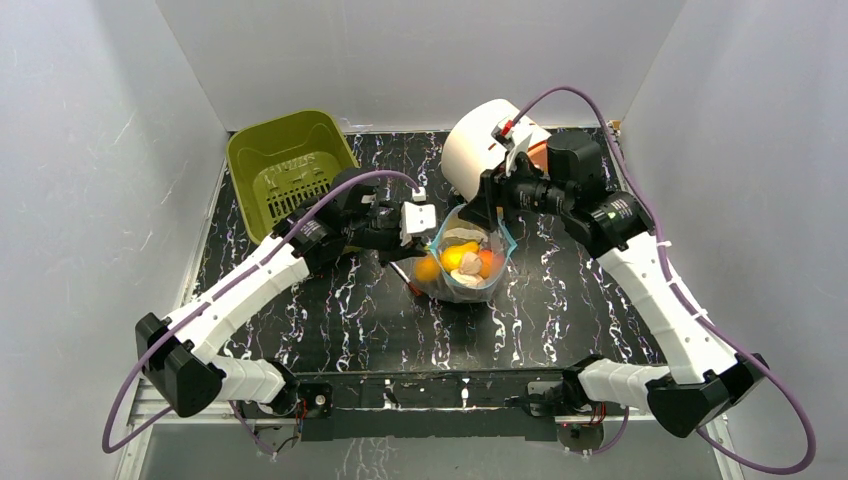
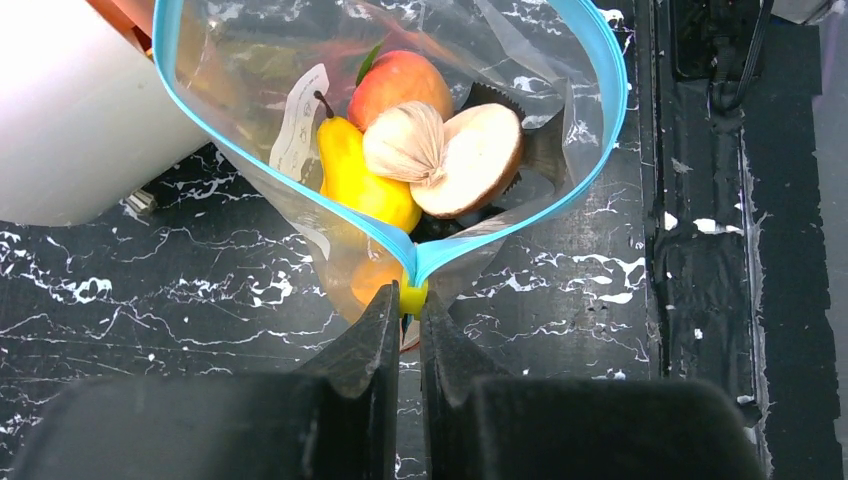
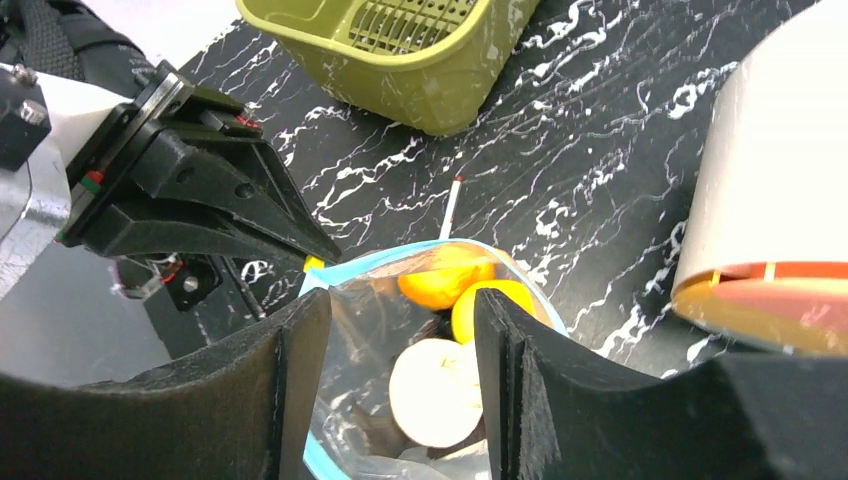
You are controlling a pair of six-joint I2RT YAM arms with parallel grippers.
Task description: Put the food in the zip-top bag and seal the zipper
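Note:
The clear bag with blue rim [image 2: 590, 60] sits upright with its mouth wide, holding a yellow pear [image 2: 355, 180], a peach [image 2: 400, 80], a cut brown-skinned piece [image 2: 480, 150], a pale bulb [image 2: 395, 140] and an orange item low down. My left gripper is shut on the yellow slider at the bag's zipper corner. My right gripper is part open above the bag's far side, with nothing seen gripped between its fingers.
An olive basket [image 1: 285, 170] stands back left. A white cylindrical container [image 1: 465, 140] lies tipped behind the bag. A thin stick-like object [image 3: 452, 205] lies left of the bag. The front right tabletop is clear.

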